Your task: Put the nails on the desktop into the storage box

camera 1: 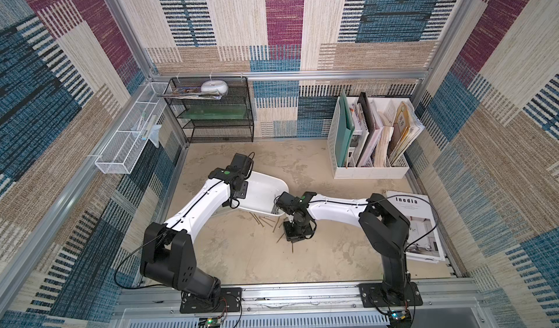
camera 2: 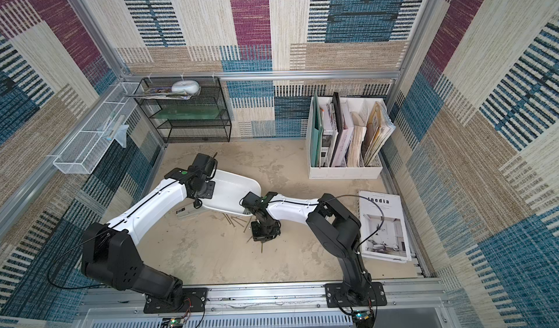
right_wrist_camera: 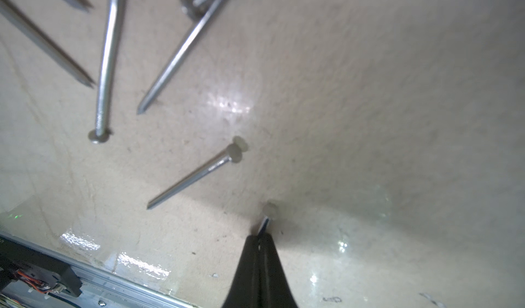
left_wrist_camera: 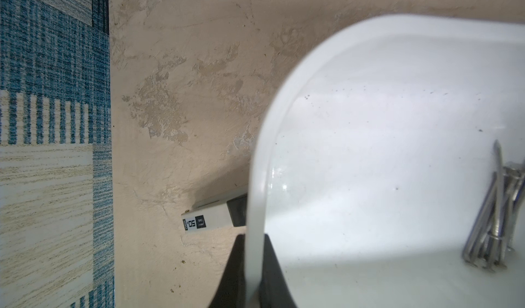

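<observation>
The white storage box [camera 1: 265,188] stands mid-desk, and several silver nails [left_wrist_camera: 497,209] lie inside it. My left gripper is shut on the box's rim, one finger on each side. Loose nails [right_wrist_camera: 106,61] are spread over the desktop in front of the box. A single nail [right_wrist_camera: 194,177] lies apart, ahead and to the left of my right gripper. That gripper is shut close to the desktop; a thin nail end [right_wrist_camera: 264,226] shows at its fingertips, most of that nail being hidden by them.
A small labelled carton [left_wrist_camera: 213,217] lies left of the box. A black wire rack [camera 1: 212,112] and a white file holder [camera 1: 372,147] stand at the back. Magazines [camera 1: 416,223] lie at the right. The front of the desk is mostly clear.
</observation>
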